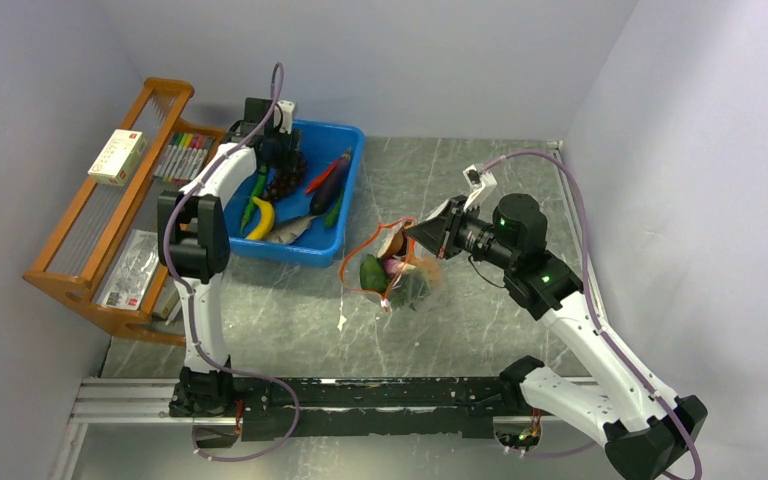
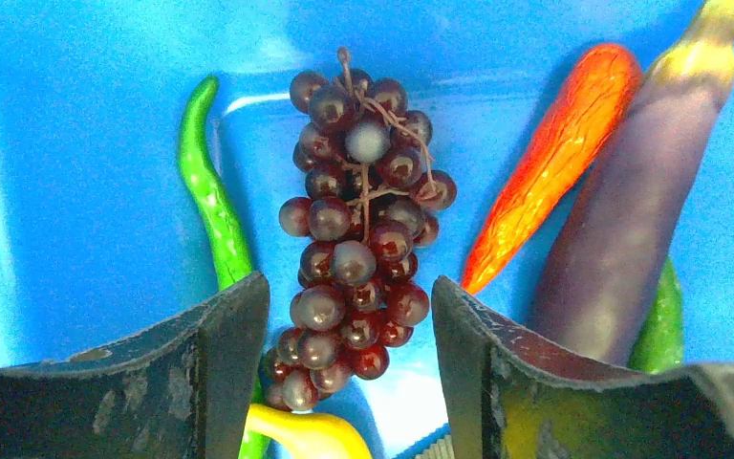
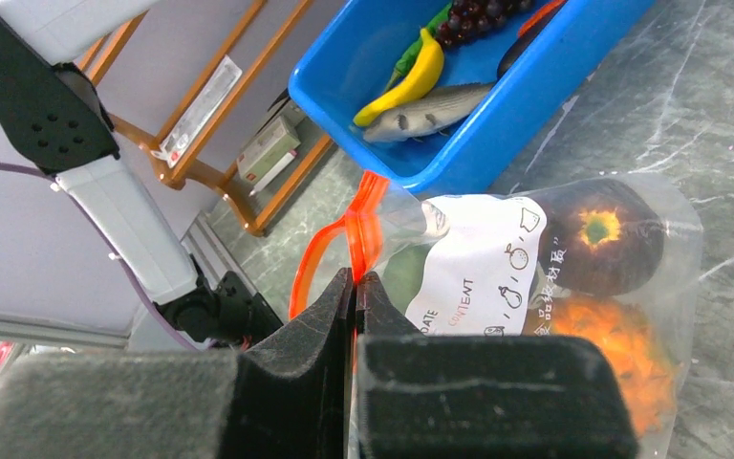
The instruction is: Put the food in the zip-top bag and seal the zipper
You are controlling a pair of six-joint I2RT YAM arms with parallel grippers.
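Observation:
Over the blue bin, my left gripper is open above dark grapes, nothing held. Around them lie a green chili, red pepper, eggplant, banana and grey fish. The clear zip bag lies right of the bin, holding green, pink and orange food, a dark round item and a printed white label. My right gripper is shut on the bag's orange zipper edge.
A wooden rack with markers and boxes stands left of the bin. The grey marble surface is clear in front of and behind the bag.

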